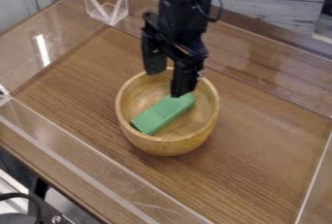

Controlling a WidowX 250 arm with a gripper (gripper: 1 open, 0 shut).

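Note:
My black gripper (166, 61) hangs from the top centre, its fingers open, reaching down to the back rim of a yellow bowl (203, 141). In the bowl lies a green rectangular block (165, 112), tilted diagonally, just below and in front of the fingers. Nothing shows between the fingers.
A clear plastic object (107, 3) stands at the back left. The wooden table (259, 179) is largely bare around the bowl. A pale edge runs along the back right, and a black cable lies at the lower left corner.

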